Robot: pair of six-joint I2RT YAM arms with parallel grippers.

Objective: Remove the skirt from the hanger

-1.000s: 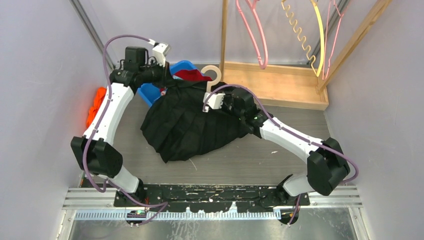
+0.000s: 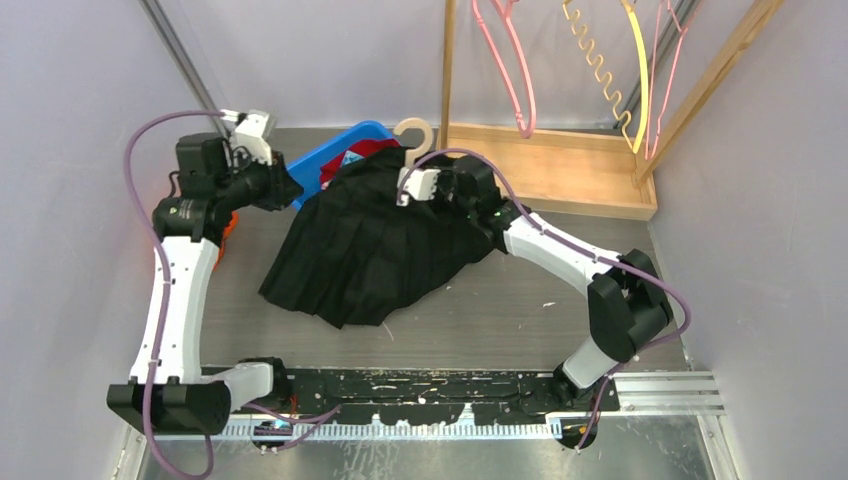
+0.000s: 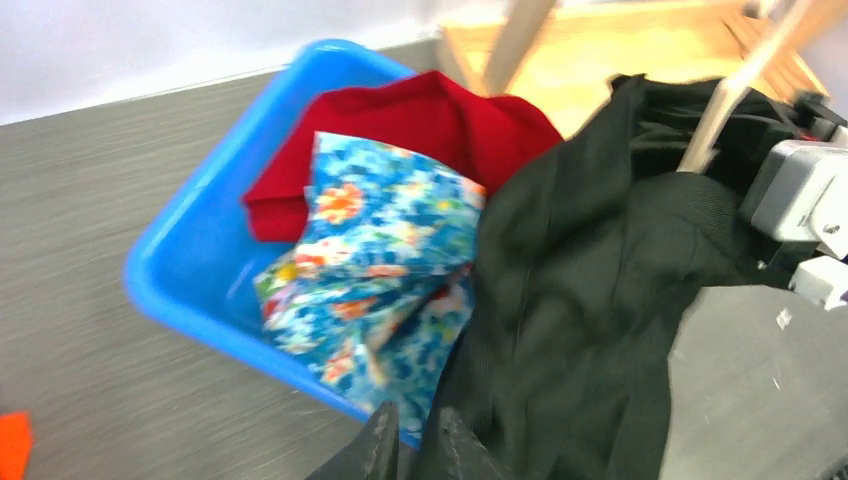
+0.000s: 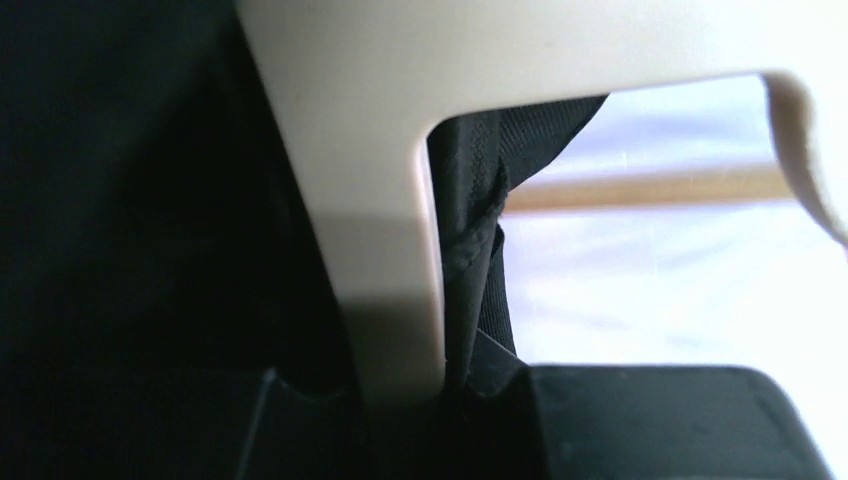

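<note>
The black skirt (image 2: 360, 250) lies bunched over the grey floor and across the front of the blue bin, around a beige hanger (image 2: 420, 128) whose hook shows above it. My right gripper is shut on the hanger's neck together with black skirt fabric. My left gripper (image 2: 292, 192) is apart from the skirt in the top view, above the bin's left side; in the left wrist view its fingertips show at the bottom edge over the fabric, and how far they are open is unclear.
The blue bin (image 3: 200, 260) holds red (image 3: 400, 110) and floral (image 3: 380, 220) cloths. A wooden rack (image 2: 550, 180) with pink and yellow hangers stands at back right. An orange item (image 3: 10, 445) lies at left. Bare floor is at front right.
My left arm has drawn back to the left, away from the skirt it was at. The right gripper, hanger and upper skirt have moved slightly toward the back left.
</note>
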